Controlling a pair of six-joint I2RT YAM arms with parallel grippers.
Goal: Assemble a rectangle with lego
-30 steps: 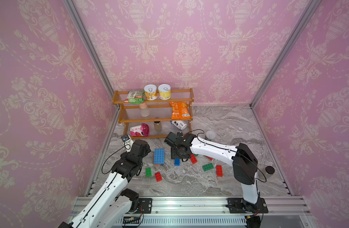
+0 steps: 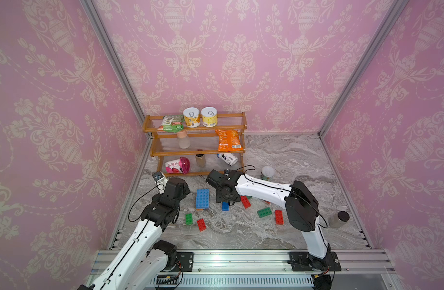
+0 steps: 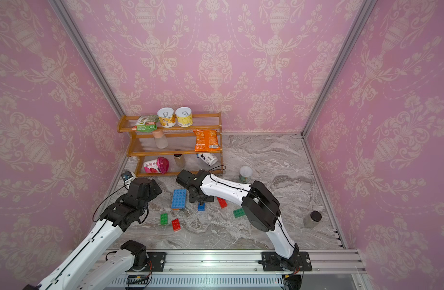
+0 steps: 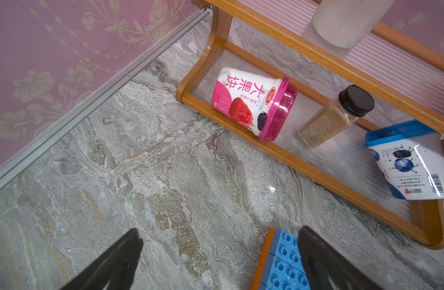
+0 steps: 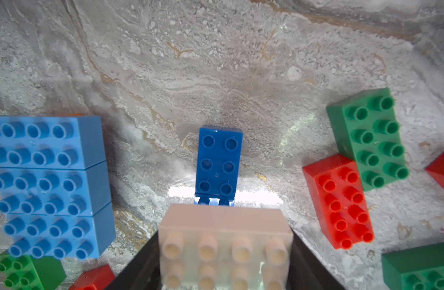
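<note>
Three light-blue bricks lie side by side as one block, with orange showing beneath it in the left wrist view. My right gripper is shut on a pale, pinkish brick [image 5: 225,222]. That brick partly covers the near end of a dark-blue brick [image 5: 219,159] on the table; I cannot tell whether they touch. My left gripper is open and empty, above bare marble beside the light-blue block [image 4: 284,263]. In the top left view the right arm covers the pale brick.
Right of the dark-blue brick lie a red brick [image 5: 340,200] and a green brick [image 5: 369,137]. A small green brick [image 2: 189,219] and a red one [image 2: 201,224] lie at the front. A wooden shelf [image 2: 197,152] with food containers stands behind. Free marble lies at the back right.
My right arm has shifted slightly left over the last second. The left arm has moved a little left. The bricks on the table have stayed in place.
</note>
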